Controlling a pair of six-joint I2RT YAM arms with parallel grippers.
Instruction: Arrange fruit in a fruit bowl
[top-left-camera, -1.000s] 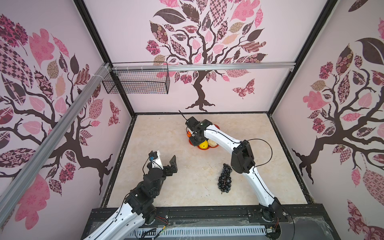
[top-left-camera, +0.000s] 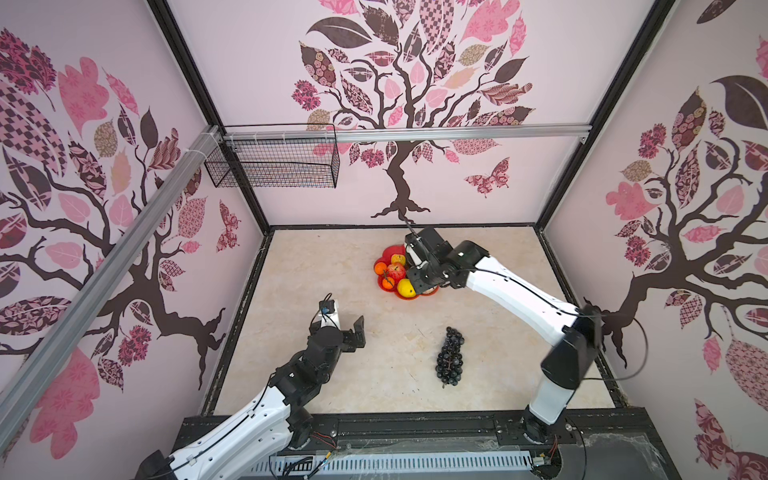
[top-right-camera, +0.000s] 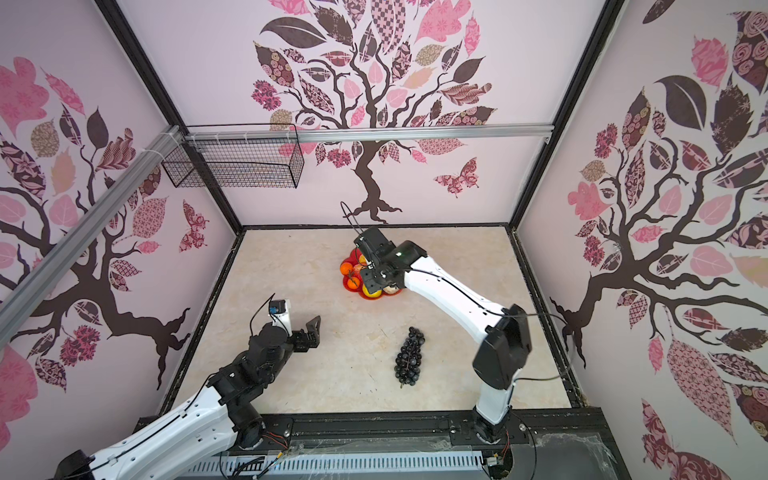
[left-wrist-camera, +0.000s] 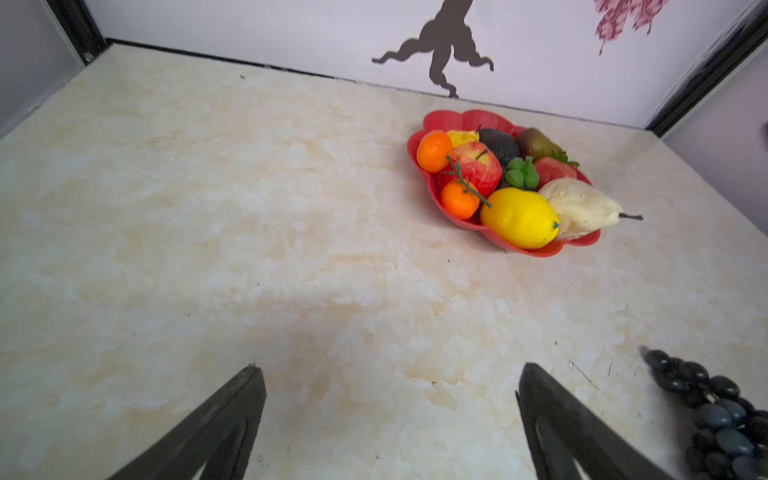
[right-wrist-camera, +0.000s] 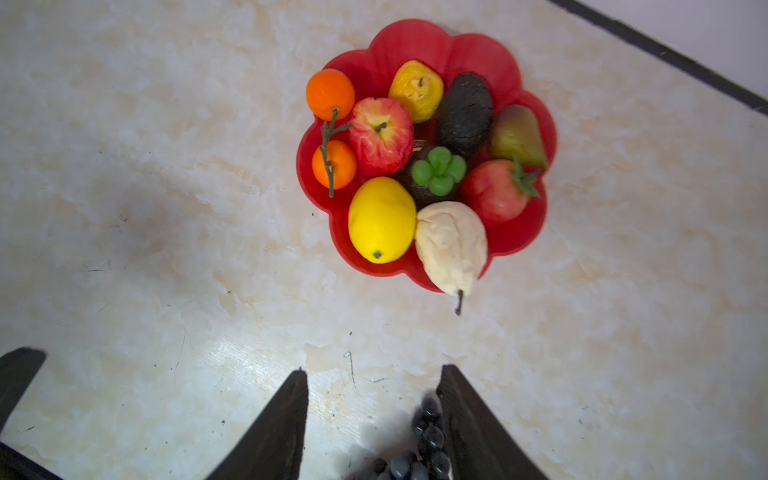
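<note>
A red scalloped bowl (right-wrist-camera: 497, 68) at the back of the table holds several fruits. Among them are a yellow lemon (right-wrist-camera: 382, 221), a red apple (right-wrist-camera: 382, 136), oranges (right-wrist-camera: 330, 93), a dark avocado (right-wrist-camera: 465, 114), a tomato (right-wrist-camera: 493, 192) and a pale pear (right-wrist-camera: 451, 246), whose stem end pokes over the front rim. A bunch of black grapes (top-left-camera: 449, 357) lies on the table in front of the bowl. My right gripper hangs above the table near the bowl, its fingers apart and empty. Over the table's left front, my left gripper is wide open and empty.
Bare tabletop (left-wrist-camera: 240, 240) spreads left of the bowl and between the bowl and the grapes. A black wire basket (top-left-camera: 280, 163) hangs high at the left. Patterned walls close off the back and sides.
The right arm has risen and swung back to the right, uncovering more of the bowl's left side. The left arm has shifted slightly right and forward. Bowl and grapes have stayed put.
</note>
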